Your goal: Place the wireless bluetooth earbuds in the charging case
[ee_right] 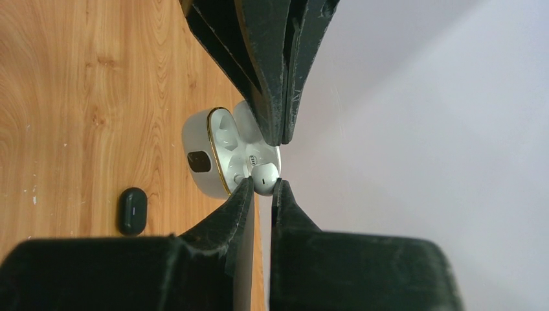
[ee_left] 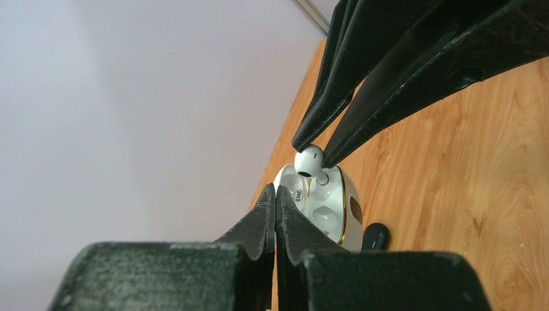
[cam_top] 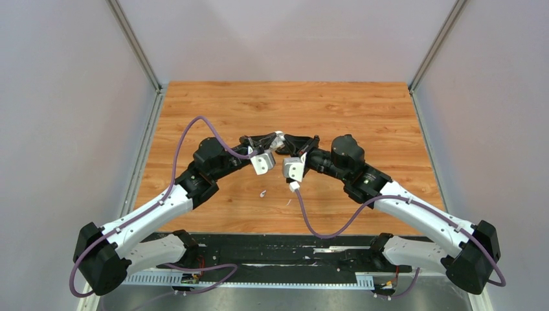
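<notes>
The white charging case with a gold rim is in the air between the grippers, lid open, its earbud wells showing. In the right wrist view the case is behind the fingers, and my right gripper is shut on a white earbud. The earbud is in front of the open case in the left wrist view, its stem towards the wells; whether it touches them I cannot tell. My left gripper is shut with nothing showing between its fingertips, close in front of the lid side. Both grippers crowd the case in the top view.
A small black oval object lies on the wood below the case. Towards the front of the table is a small white piece, too small to identify. The back of the table is clear.
</notes>
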